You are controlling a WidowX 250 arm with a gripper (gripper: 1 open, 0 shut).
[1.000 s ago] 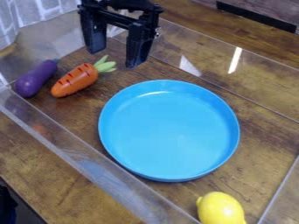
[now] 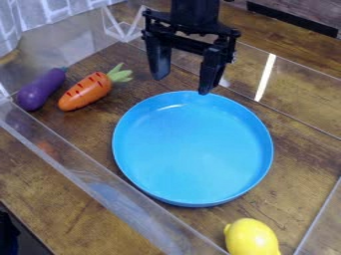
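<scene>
My black gripper [image 2: 186, 62] hangs open at the upper middle, just above the far edge of a blue plate [image 2: 192, 149], with nothing seen between its fingers. A toy carrot [image 2: 88, 90] with green leaves lies left of the plate. A purple eggplant [image 2: 40, 90] is at the far left, beside the carrot.
A yellow lemon [image 2: 250, 237] sits at the bottom right, in front of the plate. Clear tray walls border the wooden surface [image 2: 293, 110], which is bare to the right of the plate.
My gripper has moved right, from above the carrot's side toward the plate. The plate, carrot, eggplant and lemon have not moved.
</scene>
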